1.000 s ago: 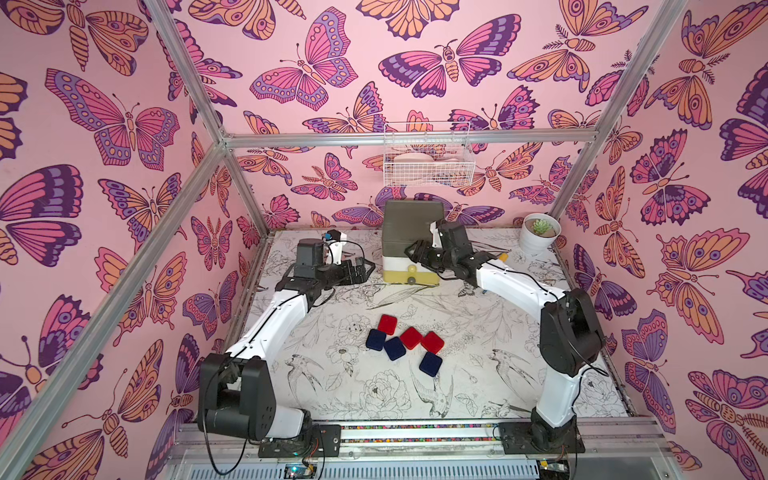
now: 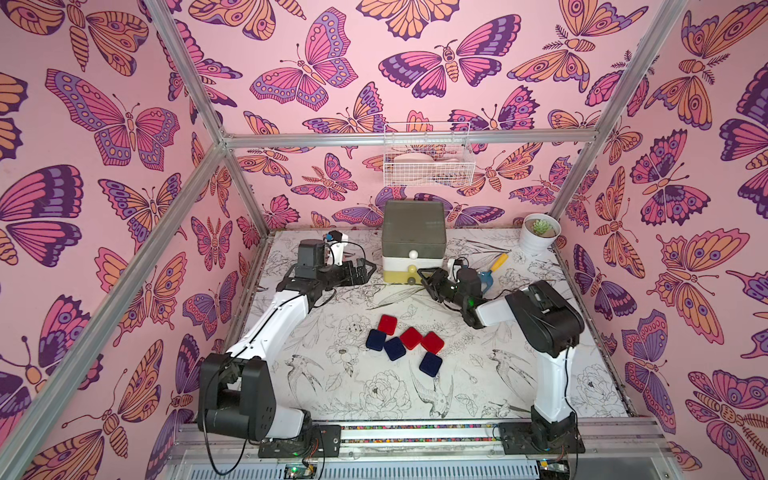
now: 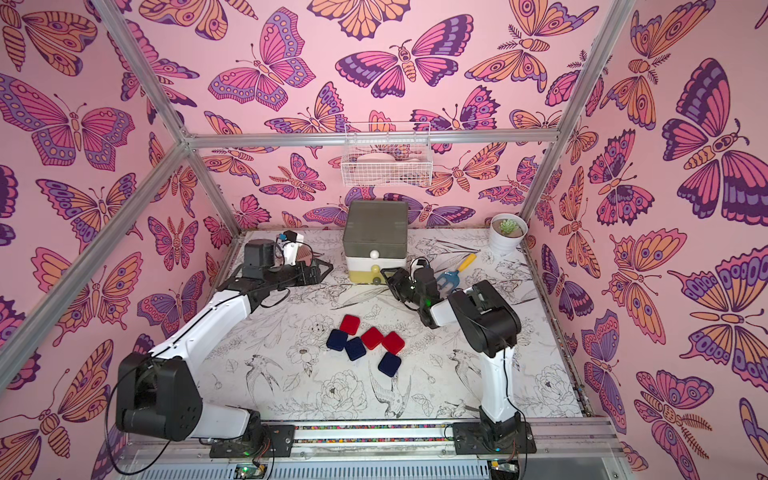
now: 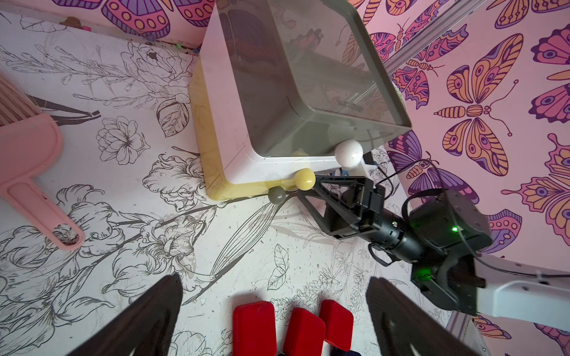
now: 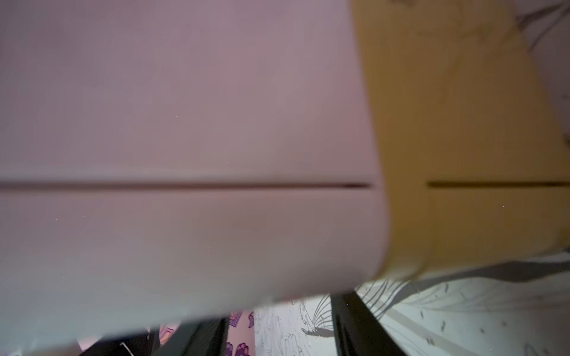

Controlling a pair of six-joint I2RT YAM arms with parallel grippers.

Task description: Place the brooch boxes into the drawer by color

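A small drawer unit point(image 2: 413, 232) stands at the back, with a grey top, white middle and yellow bottom drawer. The left wrist view shows its white knob point(image 4: 348, 153), yellow knob point(image 4: 304, 178) and grey knob point(image 4: 276, 195). My right gripper is partly open, its tips close by the yellow knob; whether they touch it I cannot tell. Left of the unit, my left gripper point(image 2: 371, 272) hangs wide open and empty. Red boxes point(image 2: 410, 337) and dark blue boxes point(image 2: 394, 348) lie loosely grouped on the table in front.
A pink dustpan point(image 4: 29, 155) lies at the left, partly behind my left arm in the top views. At the back right stand a potted plant point(image 2: 540, 233) and a yellow-handled blue tool point(image 2: 499, 261). The front of the table is otherwise clear.
My right gripper has shifted lower and slightly to the right, beside the bottom knobs, with its arm folded inward. The left arm, drawers and boxes stay put.
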